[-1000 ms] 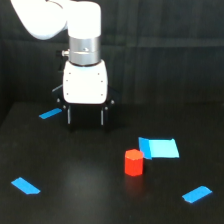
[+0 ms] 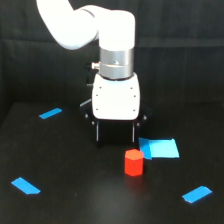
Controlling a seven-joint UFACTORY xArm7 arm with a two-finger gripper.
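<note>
A small red block (image 2: 134,163) sits on the dark table, a little right of the middle. Above and behind it, slightly to its left, hangs my gripper (image 2: 115,136). Its two thin dark fingers are spread wide with only empty space visible between them, so it stands open and apart from the block. Just behind the block on the right lies a flat light-blue piece (image 2: 163,148), with a darker blue part at its left end.
Blue tape strips lie at the back left (image 2: 50,113), front left (image 2: 25,186) and front right (image 2: 197,194). The table between them looks free apart from the block and blue piece. A dark curtain (image 2: 180,60) hangs behind.
My arm has moved to the right and toward the camera, and its gripper now appears lower and closer to the red block. The block and the blue pieces have not moved.
</note>
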